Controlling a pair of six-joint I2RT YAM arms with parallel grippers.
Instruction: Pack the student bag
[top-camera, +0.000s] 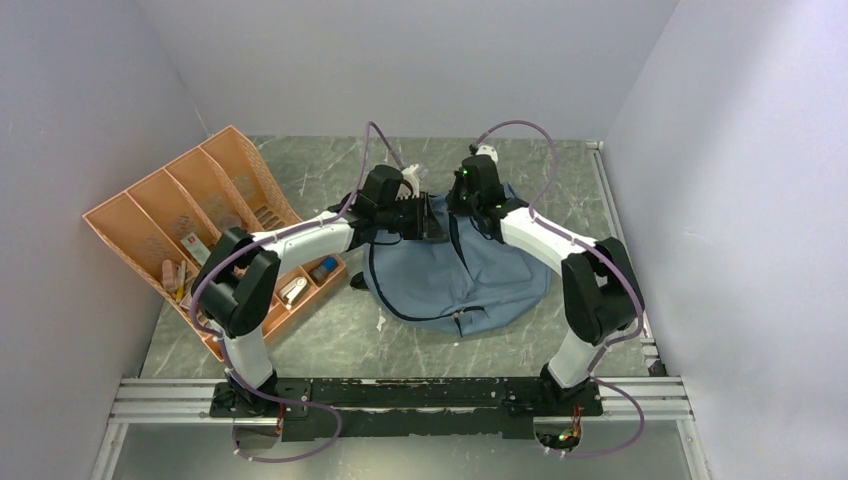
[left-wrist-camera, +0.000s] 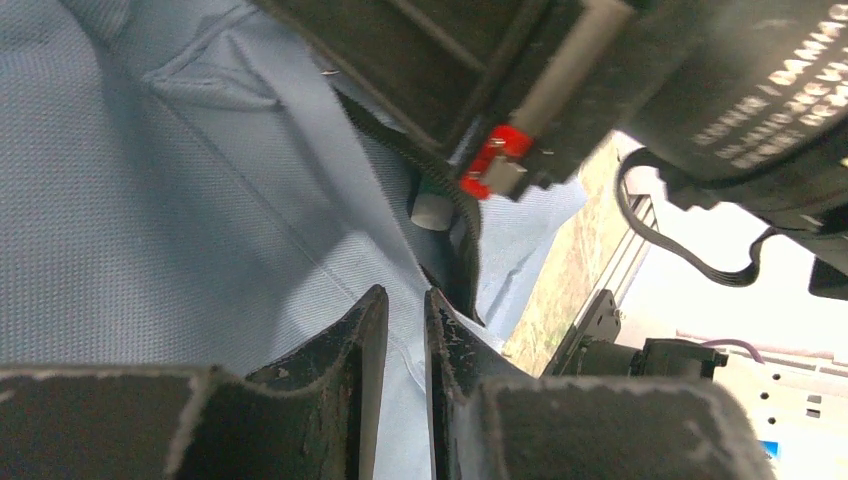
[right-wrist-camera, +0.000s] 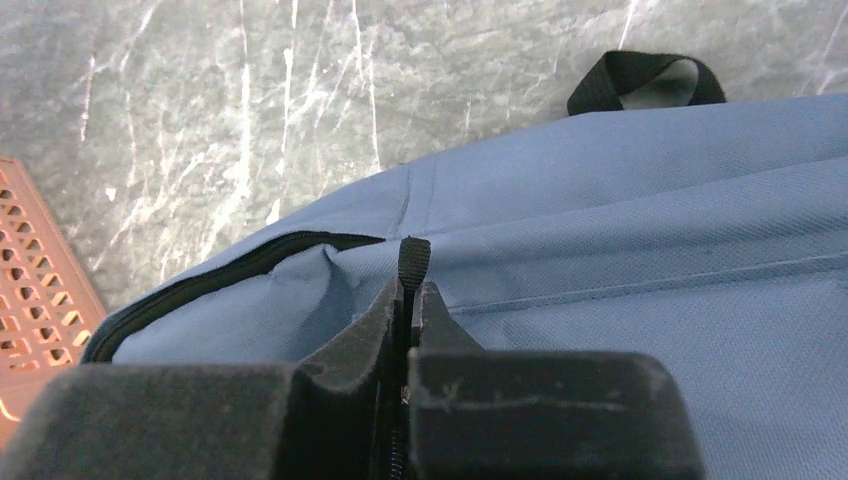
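Note:
A blue fabric bag (top-camera: 430, 280) with black zipper edging lies in the middle of the table. Over its upper part, my left gripper is slightly open, with a narrow gap of blue cloth visible between its fingertips and nothing seen held. Close to it at the bag's far edge, my right gripper is shut on a thin black tab (right-wrist-camera: 414, 262) whose end sticks out above the fingertips. A black zipper edge (right-wrist-camera: 250, 262) runs along the bag to the left. In the left wrist view a small pale-ended item (left-wrist-camera: 432, 212) shows inside a fold.
At the left leans an orange organizer (top-camera: 140, 205) with several compartments holding a white box (top-camera: 196, 247), a white item (top-camera: 293, 290) and a blue-capped bottle (top-camera: 323, 268). Bare grey tabletop (top-camera: 370, 345) lies in front of the bag.

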